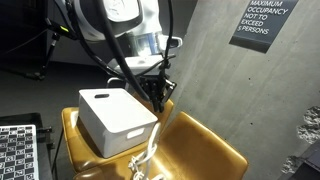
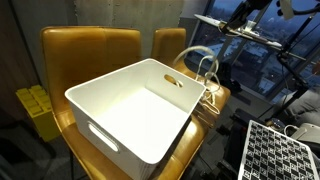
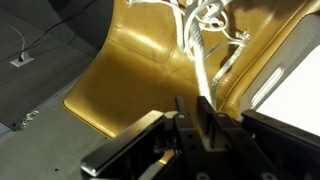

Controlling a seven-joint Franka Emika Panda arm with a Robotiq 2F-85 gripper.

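Observation:
A white rope rises from the tan leather chair to my gripper, just past the right end of the white box. In the wrist view my gripper is shut on the upper part of the rope, while the rest lies in loose coils on the chair seat. The white box stands open on a chair and looks empty in the second exterior view. Beyond its far corner the rope shows as loops. The exact grip point is partly hidden by the dark fingers.
The tan leather chair has the rope's loose coils on its seat, to the right of the box. A black-and-white patterned board lies at the near right. Yellow blocks stand by the wall.

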